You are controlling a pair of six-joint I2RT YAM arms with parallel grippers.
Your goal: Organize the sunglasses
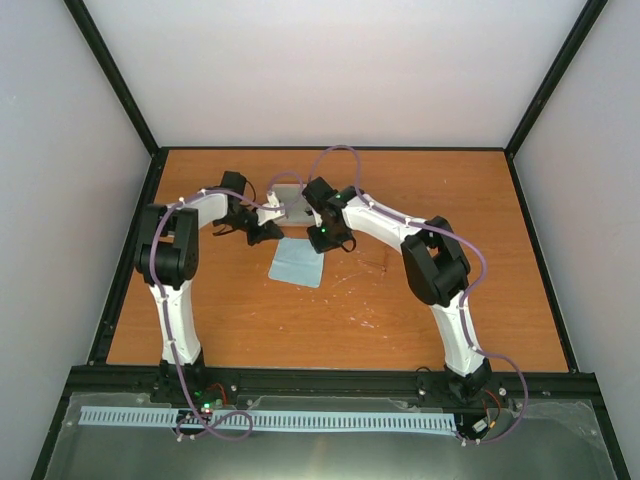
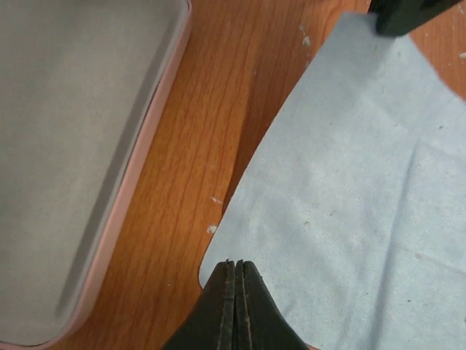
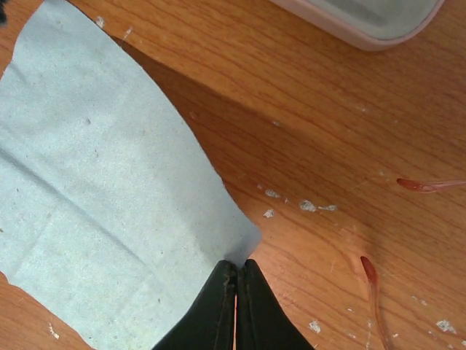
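Observation:
A pale blue cloth (image 1: 295, 264) lies on the wooden table in front of a pink-rimmed grey case (image 2: 142, 124). In the left wrist view my left gripper is shut over the cloth's corner beside the case, with nothing visible between its fingers. In the right wrist view my right gripper is shut at another corner of the cloth (image 3: 109, 182), which rises slightly to its fingertips and appears pinched between them. Thin reddish temple tips (image 3: 370, 273), likely of glasses, lie right of the cloth; the rest of them is out of that view.
The wooden table (image 1: 230, 315) is clear at the front and far right. The case (image 3: 349, 22) sits behind the cloth, close to both arms, with purple cables arching above.

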